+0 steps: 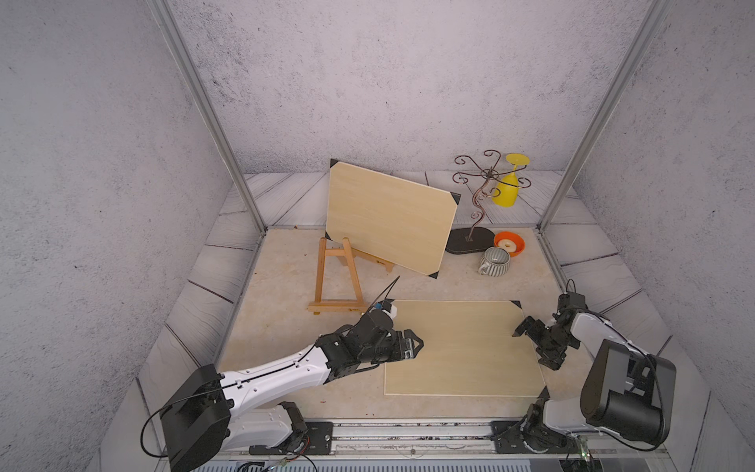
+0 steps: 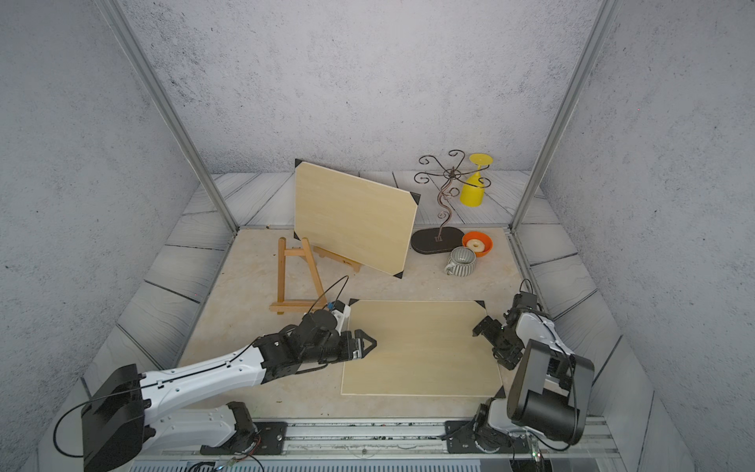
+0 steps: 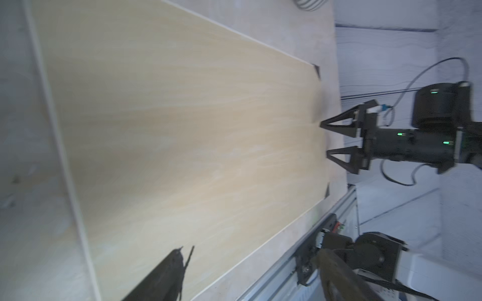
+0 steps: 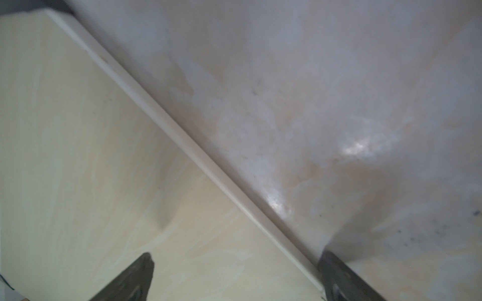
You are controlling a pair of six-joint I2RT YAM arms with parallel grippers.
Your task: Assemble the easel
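Note:
A plain board (image 1: 464,346) with black corners lies flat on the table front. My left gripper (image 1: 409,343) is over its left edge, part open, nothing seen between its fingers; in the left wrist view the board spans below it. My right gripper (image 1: 528,340) stands open at the board's right edge, its fingertips straddling that edge low down in the right wrist view. A small wooden easel (image 1: 354,283) stands back left. Behind it a second board (image 2: 354,212) leans upright, a wooden piece showing beneath.
At the back right stand a metal scroll stand (image 1: 464,240) with a yellow goblet (image 1: 507,188), an orange bowl (image 1: 519,244) and a ribbed mug (image 1: 494,267). Bare table lies left of the flat board.

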